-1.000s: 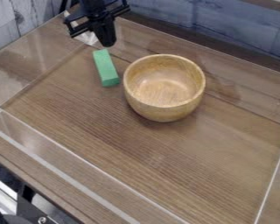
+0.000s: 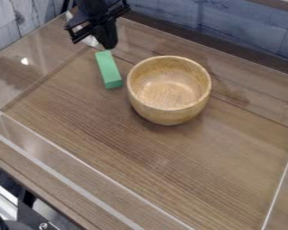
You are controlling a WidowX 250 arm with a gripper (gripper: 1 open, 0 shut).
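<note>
The black gripper point(image 2: 98, 27) hangs at the top left of the camera view, above and behind a green rectangular block point(image 2: 108, 70) that lies on the wooden table. A small white object point(image 2: 93, 41) shows partly behind the gripper. Whether the gripper's fingers are open or shut is hard to make out at this size.
A large light wooden bowl point(image 2: 168, 111) sits right of the green block, close to it. The front and right of the table point(image 2: 183, 180) are otherwise bare, as is the left part. Cables lie beyond the table's left edge.
The gripper has shifted very slightly to the left. The block and the bowl have not moved.
</note>
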